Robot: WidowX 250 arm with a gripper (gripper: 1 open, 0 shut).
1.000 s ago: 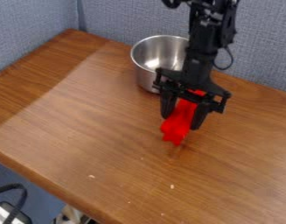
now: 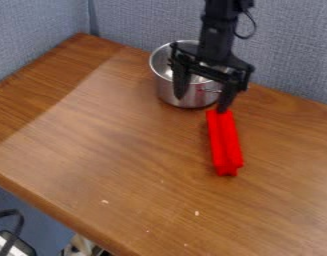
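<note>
A red bar (image 2: pixel 223 145) lies on the wooden table, running front to back on the right of centre. A silver metal bowl (image 2: pixel 171 82) stands at the back, partly hidden by the black gripper (image 2: pixel 203 92). The gripper is open, raised just above and left of the red bar's far end, over the front of the bowl, with nothing seen between its fingers.
The table (image 2: pixel 99 150) is clear on the left, in front and at the right. Grey padded walls border it at the back and left. Dark cables (image 2: pixel 11 225) are at the lower left, off the table.
The red bar has been let go and now lies on the table below the gripper. My gripper dropped the red bar outside the metal bowl, just in front of it. The gripper has moved back and up, toward the bowl.
</note>
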